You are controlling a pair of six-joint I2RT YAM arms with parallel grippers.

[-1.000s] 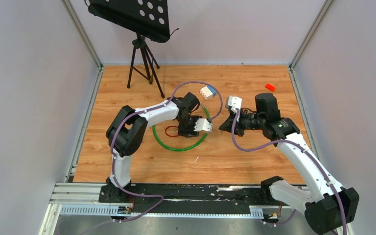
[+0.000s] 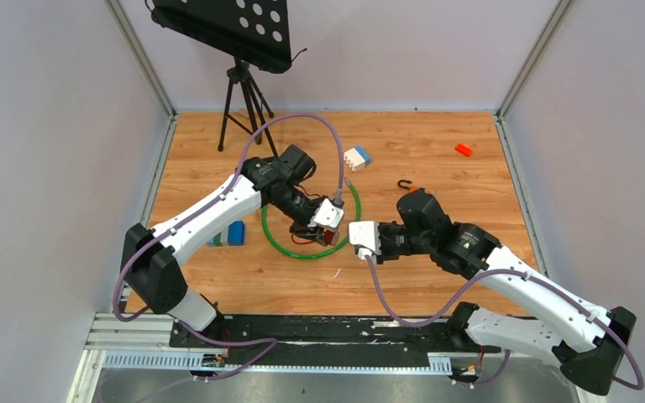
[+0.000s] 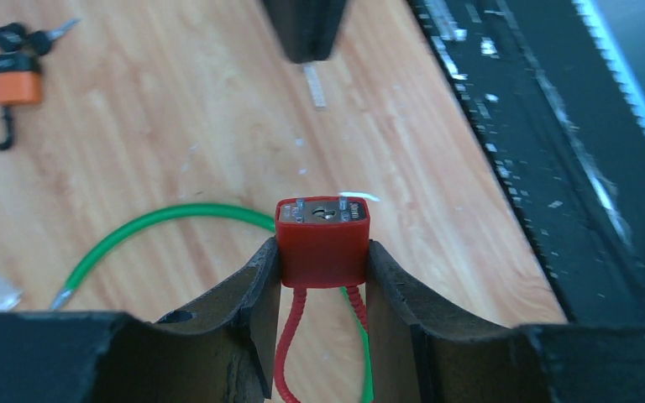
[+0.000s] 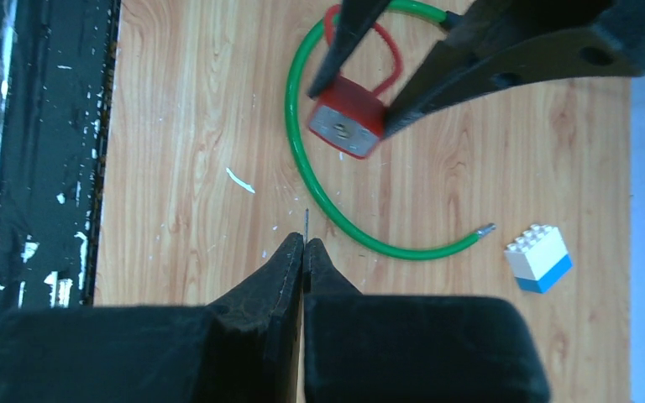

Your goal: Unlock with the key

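Note:
In the left wrist view, a red lock [image 3: 322, 252] with a metal keyhole face is pinched by my left gripper, and its red cable [image 3: 292, 323] loops below. The keyhole face points away from the fingers. My right gripper is shut on a thin metal key [image 4: 306, 220], seen edge-on in the right wrist view. Its flat blade [image 3: 314, 86] shows in the left wrist view, clear of the lock with a gap between them. The key's grip end is hidden in the fingers.
A green hose [image 2: 302, 256] curves on the wooden floor beneath the lock. An orange padlock [image 3: 14, 87] with other keys lies apart. Building blocks [image 2: 356, 159] sit behind, others [image 2: 233, 233] at left. A red block [image 2: 464, 149] lies far right; a black stand [image 2: 248, 84] rises at the back.
The left arm has lifted the red lock and cable and swung toward the front. My right gripper has moved left and forward, turning. The padlock at the right is now uncovered.

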